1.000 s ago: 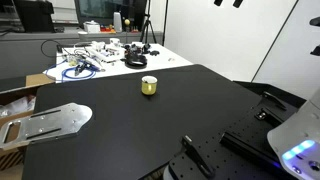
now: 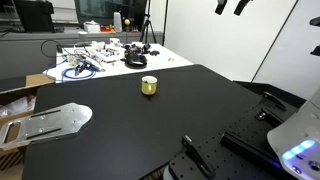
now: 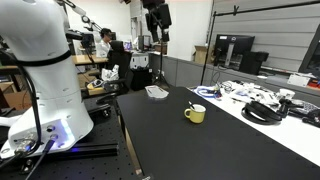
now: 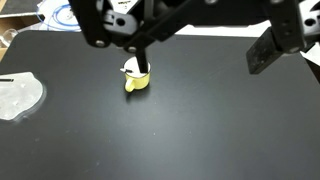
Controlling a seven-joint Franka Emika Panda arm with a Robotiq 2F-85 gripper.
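Observation:
A small yellow mug (image 2: 149,86) with a pale rim stands upright on the black table. It shows again in exterior view 2, a yellow mug (image 3: 194,114) near the middle. My gripper (image 2: 228,12) hangs high above the table at the top edge of exterior view 1, well apart from the mug. In the wrist view the gripper is open, its fingers wide apart with nothing between them. The left finger partly covers the mug (image 4: 137,79) far below. A dark thin shape shows at the mug's rim; what it is, I cannot tell.
A flat silvery-white plate (image 2: 47,122) lies at the table's left side in exterior view 1. Cables, a black headset (image 2: 135,61) and other clutter sit behind the table's back edge. Much of the black tabletop (image 4: 220,120) is bare.
The gripper's fingertips sit slightly lower in exterior view 1 than a second ago. The mug and the plate have not moved.

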